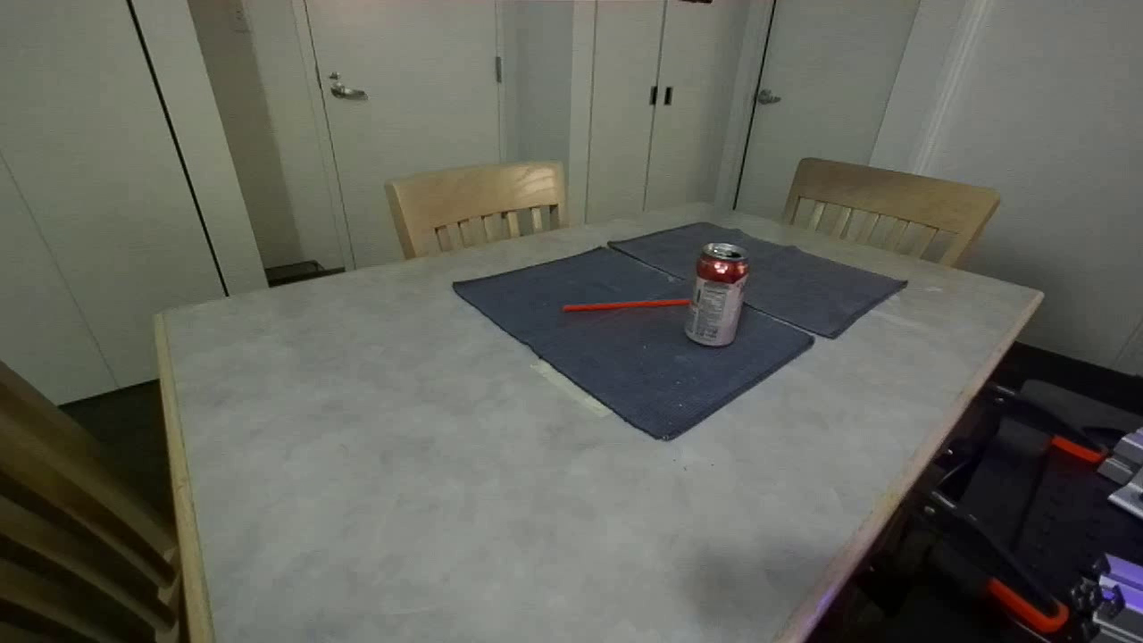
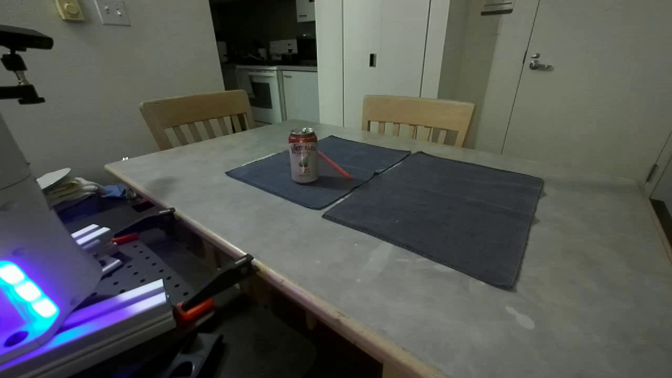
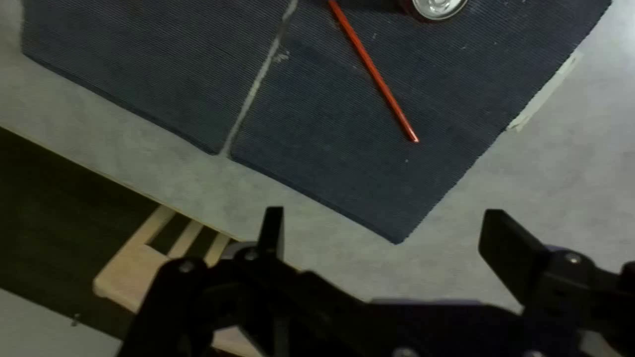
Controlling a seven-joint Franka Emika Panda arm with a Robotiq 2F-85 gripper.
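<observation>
A red and pale soda can stands upright on one of the dark blue mats. On the same mat lies a thin red straw, one end close to the can. From above, in the wrist view, the straw runs diagonally, and only the can's silver top shows at the upper edge. My gripper is open high over the table, its fingers wide apart with nothing between them. Neither exterior view shows the gripper.
A second dark blue mat lies flat beside the first. Wooden chairs stand around the grey table. Clamps with orange parts sit by the table's edge. Much of the tabletop is bare.
</observation>
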